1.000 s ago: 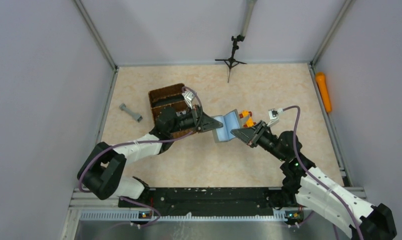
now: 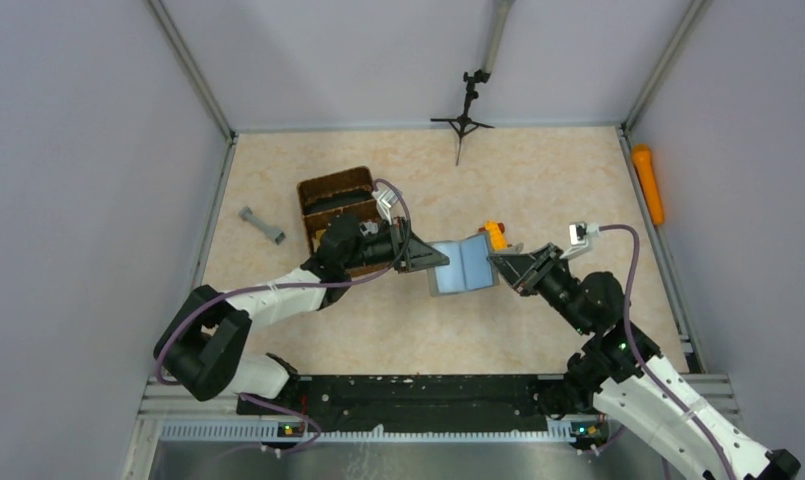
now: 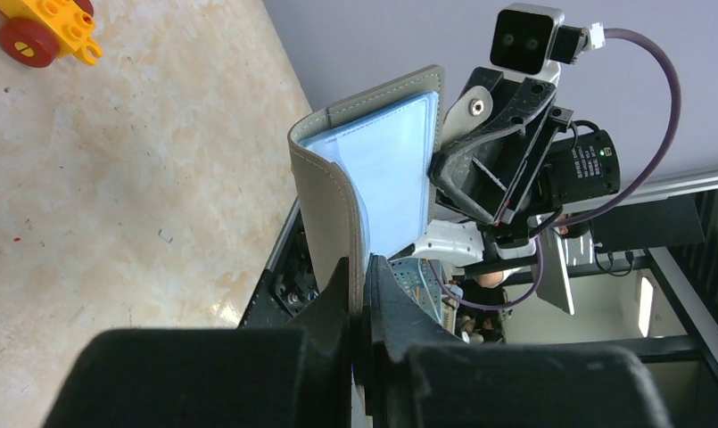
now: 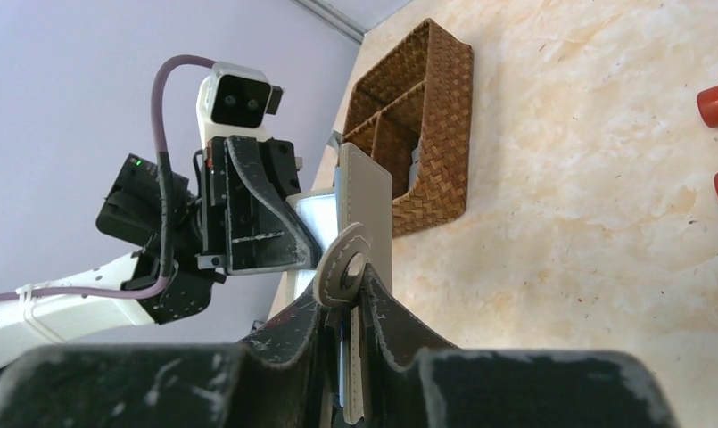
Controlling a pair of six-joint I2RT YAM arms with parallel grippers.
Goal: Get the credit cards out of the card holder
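The beige card holder (image 2: 463, 266) is spread open in the air between my two arms, its pale blue inner faces up in the top view. My left gripper is shut on one edge of it. At the opposite edge, my right gripper has its fingers narrowly apart, with the holder's rim and rounded strap tab (image 4: 339, 267) between or right against the fingers. In the left wrist view a pale blue inner pocket (image 3: 386, 165) faces the camera. Single credit cards cannot be made out.
Behind the left arm stands a brown woven basket (image 2: 336, 183) with compartments. A yellow toy with red wheels (image 2: 495, 233) lies just beyond the holder. Off to the left is a grey tool (image 2: 262, 225). Table surface in front of the holder is bare.
My right gripper has moved rightward along with the holder's right edge. The holder is spread wider and flatter than a second ago. The left arm shifted only slightly.
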